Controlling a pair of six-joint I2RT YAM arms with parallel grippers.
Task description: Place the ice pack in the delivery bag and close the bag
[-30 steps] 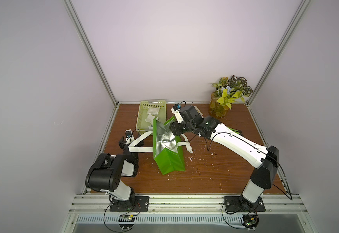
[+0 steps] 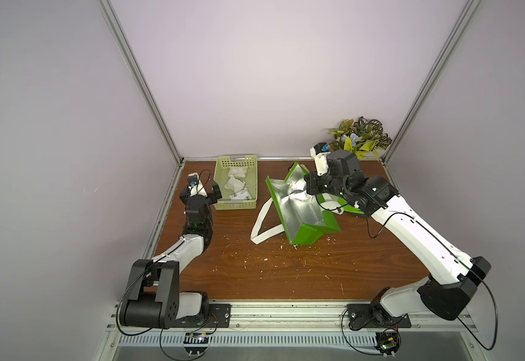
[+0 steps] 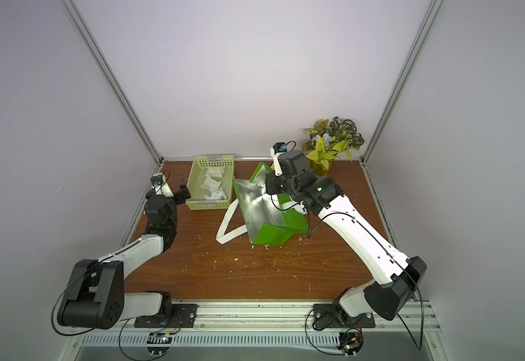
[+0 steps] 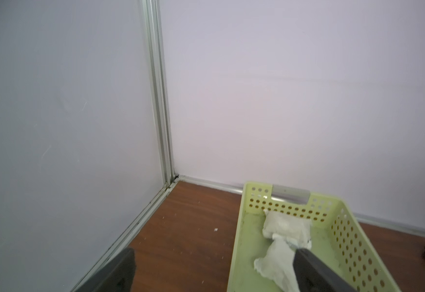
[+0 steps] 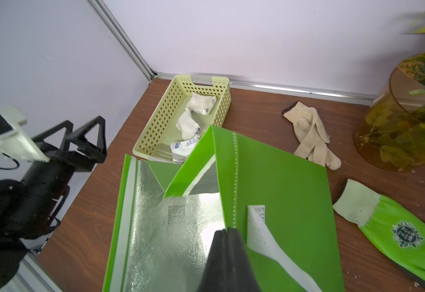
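Observation:
The green delivery bag (image 5: 285,194), silver inside, tilts with its mouth gaping on the right half of the workspace. My right gripper is shut on the bag's upper rim. White ice packs (image 5: 201,103) lie in a pale green basket at the back left; three show in the right wrist view, the nearest (image 5: 184,148) partly behind the bag's edge. Level with the basket's left side, my left gripper stands open, empty between its fingers. The bag's white strap (image 2: 268,233) trails on the table to its left.
A beige glove (image 5: 312,133) and a green glove (image 5: 400,223) lie right of the bag. A vase of plants (image 5: 402,121) stands at the back right. The table's front strip (image 2: 256,273) is clear apart from small scraps.
My right gripper has carried the bag rightward and toward the back, tilting it. The left arm has risen and reached forward beside the basket; its gripper stays open.

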